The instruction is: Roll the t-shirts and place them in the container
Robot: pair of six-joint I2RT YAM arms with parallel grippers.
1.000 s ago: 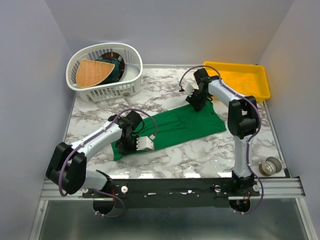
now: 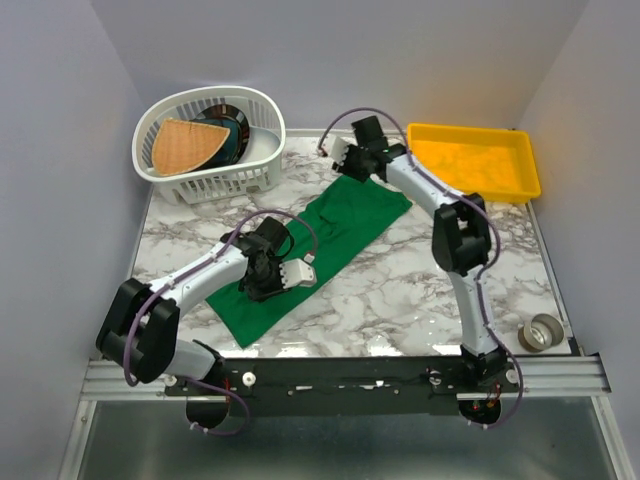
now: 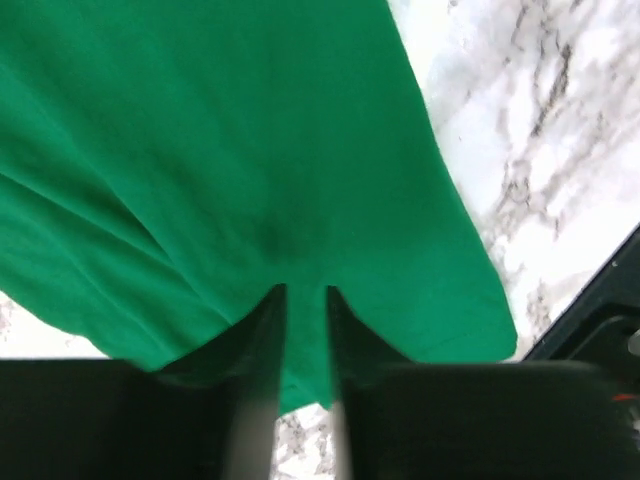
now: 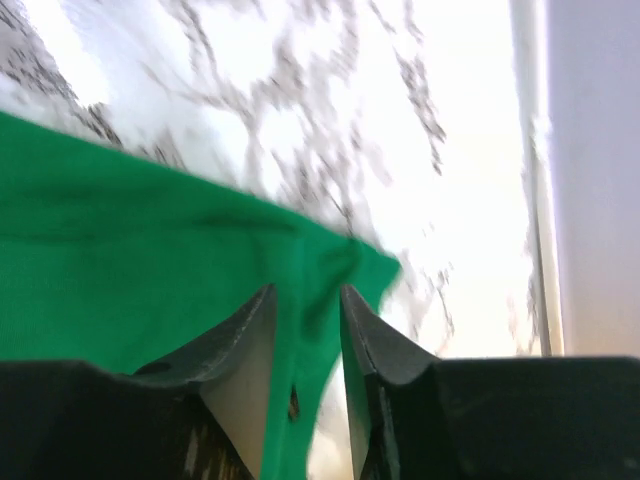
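The green shirt [image 2: 354, 220] lies as a long, wrinkled band running diagonally across the marble table, from near left to back right. My left gripper [image 2: 268, 290] is low over its near-left part; in the left wrist view its blurred fingers are a little apart over the cloth [image 3: 300, 180]. My right gripper [image 2: 348, 170] is at the cloth's back end; in the right wrist view its fingers stand apart over a folded corner of the green fabric [image 4: 180, 270]. Whether either touches cloth is unclear.
A white basket [image 2: 220, 178] with folded items stands back left, a yellow tray [image 2: 480, 155] back right, a steel bowl [image 2: 540, 333] front right. Marble is bare to the right of the shirt.
The right gripper has moved left and back, and the shirt's back end has shifted with it. The shirt lies more diagonally, its near end extending closer to the front edge.
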